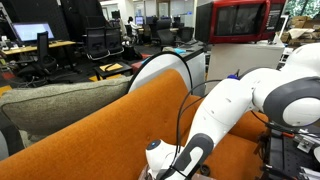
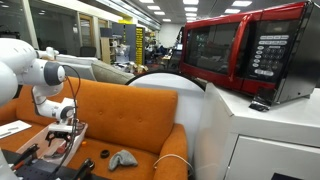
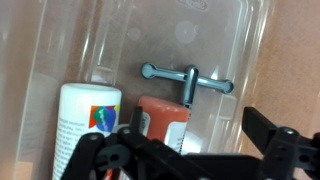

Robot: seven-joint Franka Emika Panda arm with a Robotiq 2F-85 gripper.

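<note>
In the wrist view my gripper is open above a clear plastic bin (image 3: 110, 20), its dark fingers spread wide with nothing between them. Inside the bin lie a white bottle (image 3: 88, 128) with a colourful label, a red-orange box (image 3: 164, 121) and a grey T-shaped tool (image 3: 190, 79). The gripper's left finger partly covers the box and sits near the bottle. The tool's stem points down toward the box. From exterior view 2, the gripper (image 2: 62, 133) appears low over the bin, and its contents are too small to make out there.
The bin rests on an orange couch (image 2: 125, 105), whose backrest rises behind the arm. A grey cloth (image 2: 122, 160) lies on the seat to the right. Farther right, a red microwave (image 2: 225, 50) stands on a white cabinet (image 2: 245, 118).
</note>
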